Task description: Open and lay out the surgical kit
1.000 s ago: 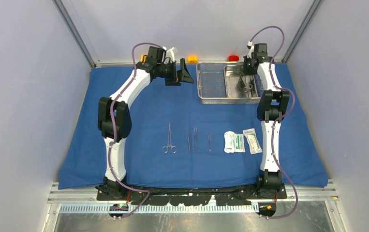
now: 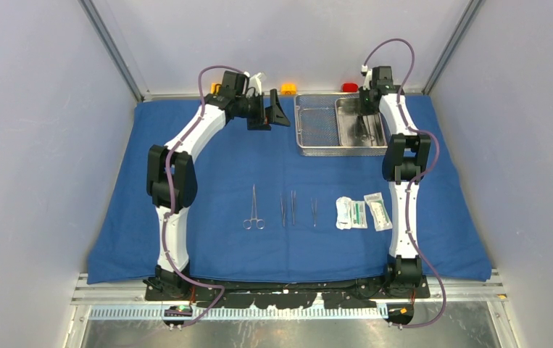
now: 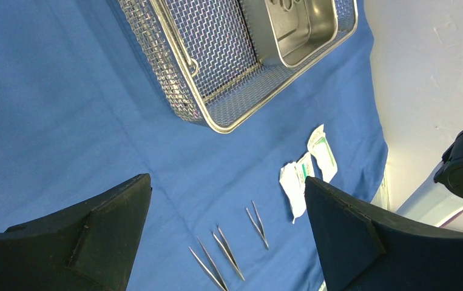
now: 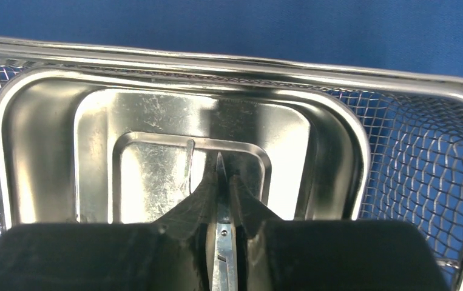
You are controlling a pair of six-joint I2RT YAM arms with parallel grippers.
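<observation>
Inside the wire basket (image 2: pixel 317 151) at the back right stands a metal tray (image 2: pixel 349 139), with scissors (image 4: pixel 223 239) and other slim instruments in it. My right gripper is over the tray, its fingers close together on either side of the scissors near the pivot; whether they grip is unclear. To the basket's left, my left gripper (image 2: pixel 267 119) hangs open and empty. Laid out on the blue cloth at the front are a ring-handled clamp (image 2: pixel 254 217), tweezers (image 2: pixel 293 209) beside other thin instruments, and white packets (image 2: pixel 378 212).
Yellow (image 2: pixel 288 89) and red clips (image 2: pixel 350 87) sit along the back edge. Blue cloth (image 2: pixel 230 159) is bare between the basket and the front row, and on the left. The basket's raised rim surrounds the tray, with a wide strip of open mesh to the tray's left.
The right gripper has shifted slightly left over the tray, towards the scissors, and covers more of their upper part. The left arm and the laid-out items look unmoved.
</observation>
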